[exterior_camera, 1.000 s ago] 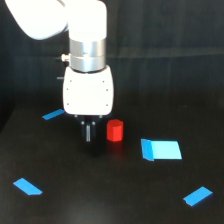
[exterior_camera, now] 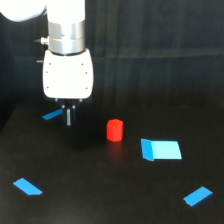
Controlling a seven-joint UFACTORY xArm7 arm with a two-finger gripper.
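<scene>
A small red block stands on the dark table, right of the middle of the camera view's left half. To its left, my gripper points down from the white hand, clear of the block. The fingers are small and dark against the table, so whether they are apart or together does not show clearly. Nothing can be made out between them. A light blue square lies flat to the right of the block, with a darker blue strip along its left side.
Blue tape marks lie on the table: one at the front left, one at the front right and one at the back left, near the gripper. The front middle of the dark surface is bare.
The arm and gripper have moved left and slightly up in the view, farther from the red block. The block and the light blue square have stayed in place.
</scene>
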